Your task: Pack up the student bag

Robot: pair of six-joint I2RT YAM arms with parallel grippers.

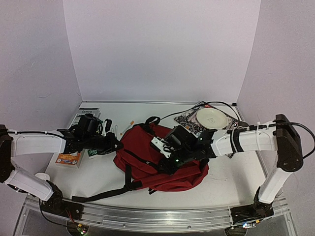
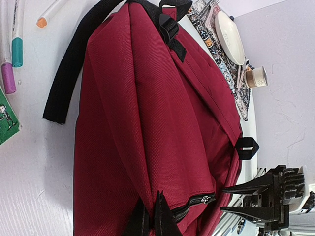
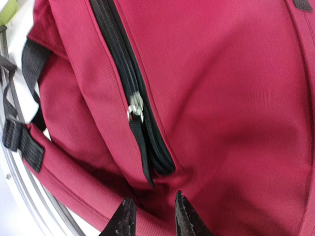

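Observation:
The red bag (image 1: 162, 184) lies flat on the table between both arms. At the bag's left edge my left gripper (image 1: 119, 146) is shut, and in the left wrist view a raised fold of red cloth (image 2: 140, 147) runs between its fingers. Above the middle of the bag is my right gripper, its fingers apart with no object seen between them. A black zipper (image 3: 125, 64) with a metal slider (image 3: 136, 107) and a dark pull tab (image 3: 141, 152) lies just ahead of those fingers; the tab is not between them.
Books (image 1: 69, 158) and a green card or box (image 2: 6, 120) lie left of the bag, with several markers (image 2: 17, 42) close by. Behind it to the right, a white plate (image 1: 212, 118) rests on a patterned cloth (image 1: 184, 118). Black straps (image 1: 98, 196) trail toward the front left. The right front table is clear.

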